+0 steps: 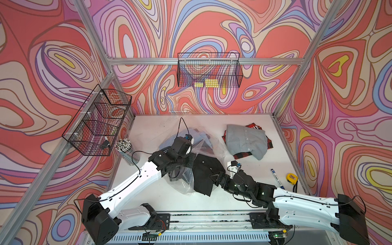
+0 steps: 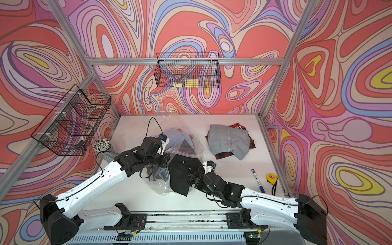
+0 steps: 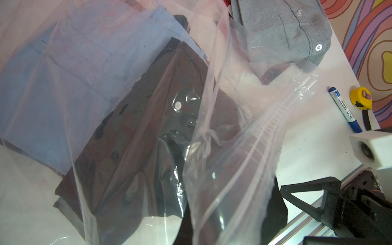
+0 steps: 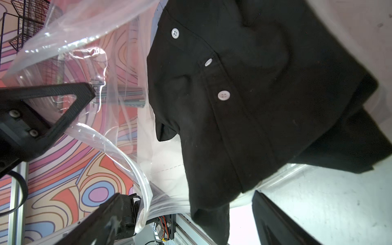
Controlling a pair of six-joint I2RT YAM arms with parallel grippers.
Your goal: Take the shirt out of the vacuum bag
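The clear vacuum bag (image 3: 245, 163) lies on the table, its mouth raised and facing the front. From that mouth a black shirt with white buttons comes part way out onto the bare table; its rear part stays under the film in the left wrist view. My left gripper (image 1: 192, 162) is shut at the raised film; whether film is pinched between its fingers is hidden. My right gripper is open over the shirt's front end, with black cloth in view between its blurred fingers.
A blue folded garment (image 3: 89, 77) is seen through film at the bag's rear. Grey and red-plaid clothes, the grey shirt (image 1: 245, 138) on top, lie back right. Marker (image 1: 277, 178) and tape measure (image 1: 291, 178) lie at the right edge. A container (image 1: 126, 150) stands left.
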